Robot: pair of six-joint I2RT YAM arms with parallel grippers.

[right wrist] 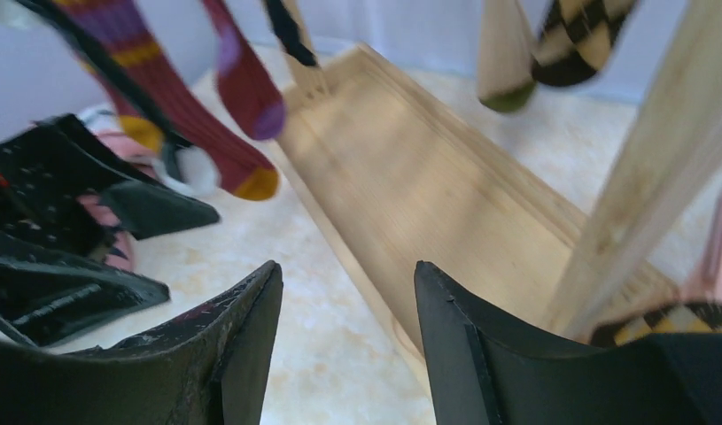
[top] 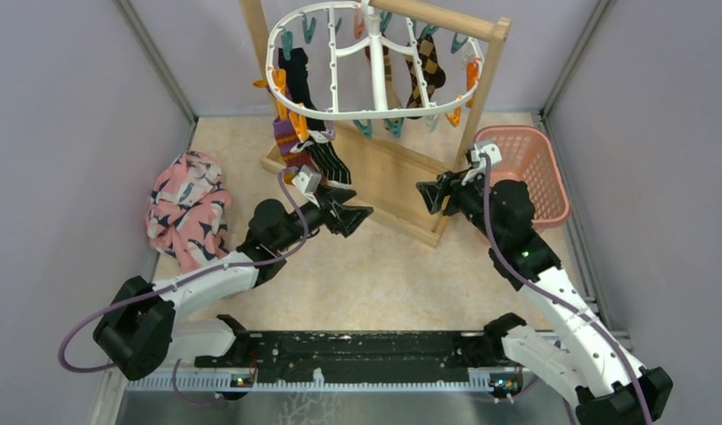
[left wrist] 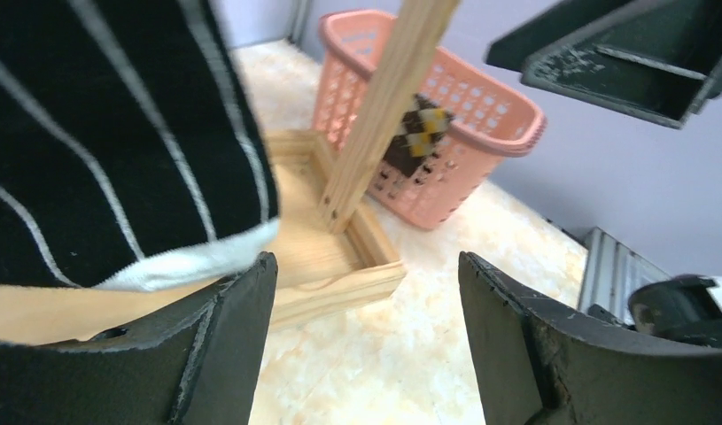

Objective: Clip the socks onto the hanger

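Observation:
The white oval hanger [top: 379, 113] carries coloured clips and several socks: a black striped sock [top: 327, 159], a purple-and-orange striped sock [top: 287, 140] and brown checked socks [top: 423, 69]. The striped black sock [left wrist: 127, 150] fills the upper left of the left wrist view, above my left gripper [top: 352, 214], which is open in front of it, nothing visible between its fingertips. My right gripper [top: 432, 197] stands open beside the frame's right post, with only floor and box between its fingertips in the right wrist view.
A pink basket [top: 534, 190] with a checked item hanging over its rim stands right of the wooden frame [top: 401, 221]. A pink patterned cloth [top: 184, 212] lies at the left. The front of the table [top: 366, 292] is clear.

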